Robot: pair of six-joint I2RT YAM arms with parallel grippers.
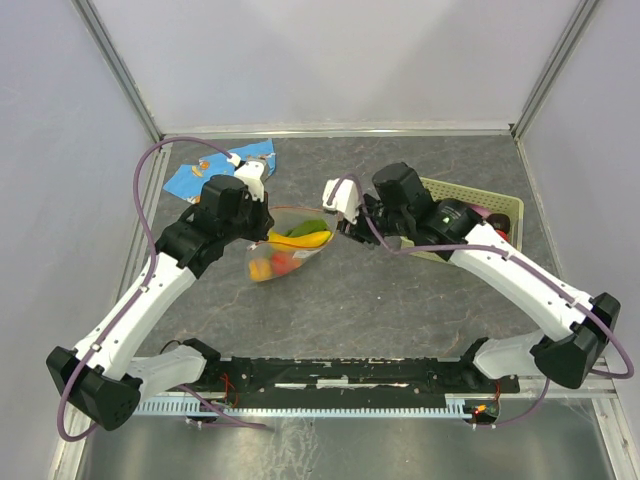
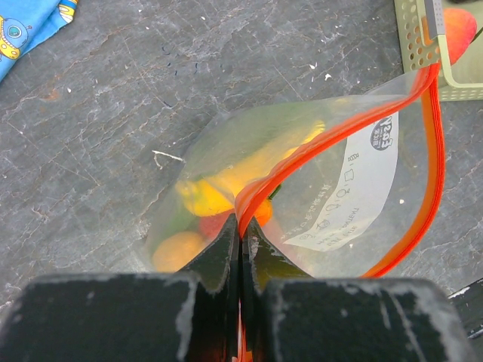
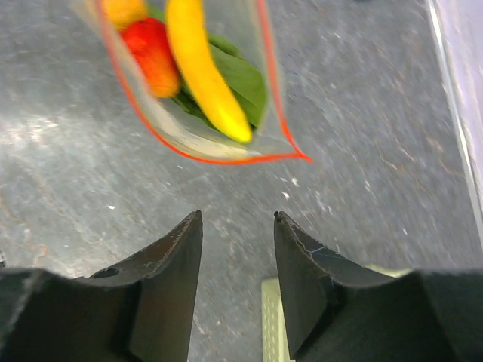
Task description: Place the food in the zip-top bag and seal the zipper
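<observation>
The clear zip top bag (image 1: 285, 260) with orange zipper lies mid-table, holding a yellow banana (image 3: 204, 68), green produce (image 3: 245, 87) and red and orange food (image 3: 151, 56). My left gripper is shut on the bag's zipper edge at its left end; the bag's mouth gapes in the left wrist view. My right gripper is part open with nothing between its fingers, right of the bag and above the table.
A green basket (image 1: 460, 190) with eggplant and other produce stands at the right, partly under the right arm. A blue cloth (image 1: 185, 180) lies at the back left. The front middle is clear.
</observation>
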